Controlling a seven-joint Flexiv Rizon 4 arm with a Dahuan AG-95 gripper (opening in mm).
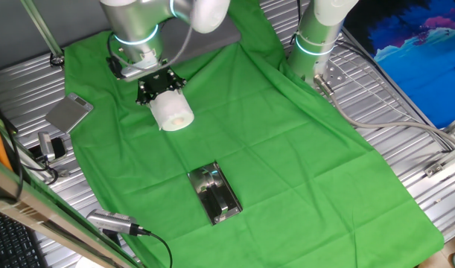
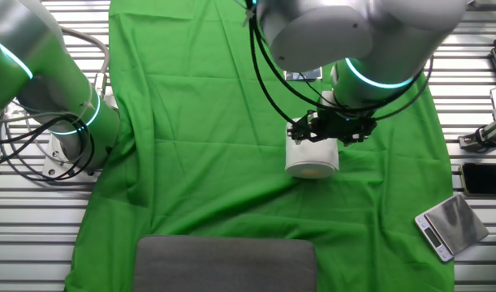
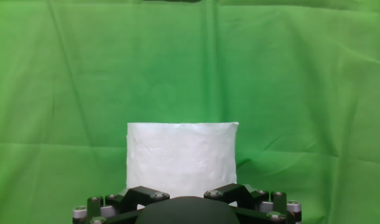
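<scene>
A white paper roll (image 1: 173,112) sits between the fingers of my gripper (image 1: 167,99), which is open around it. One flat end, with the core showing, points away from the gripper. In exterior view 2 the roll (image 2: 312,156) is below the gripper's black linkage (image 2: 332,126). The wrist view has the roll (image 3: 182,155) upright in the middle, its lower part hidden behind the gripper body. Whether the roll touches the cloth cannot be told.
On the green cloth (image 1: 287,171) lies a shiny metal tray (image 1: 215,193) with a dark item in it. A small scale (image 1: 69,114) rests at the left edge. A grey pad (image 2: 223,264) lies at one end. Much of the cloth is clear.
</scene>
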